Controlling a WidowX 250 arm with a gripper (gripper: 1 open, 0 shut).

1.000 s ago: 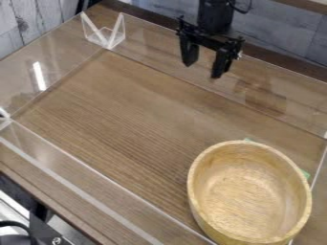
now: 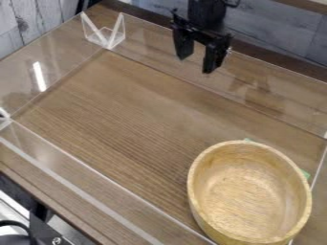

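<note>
At the top centre of the camera view my dark gripper [image 2: 200,46] hangs low over the wooden tabletop [image 2: 128,115], with its fingers apart and pointing down. I see nothing between them. Whether the fingertips touch the wood is hard to tell. A large light wooden bowl [image 2: 250,196] stands empty at the lower right, well apart from the gripper.
A clear plastic V-shaped piece [image 2: 105,31] stands at the upper left. A small pale green piece shows behind the bowl's right side. Dark cables lie past the table's lower left edge. The middle and left of the tabletop are clear.
My gripper has shifted slightly left and up in the view over the last second and appears somewhat turned. The bowl and the other things have not moved.
</note>
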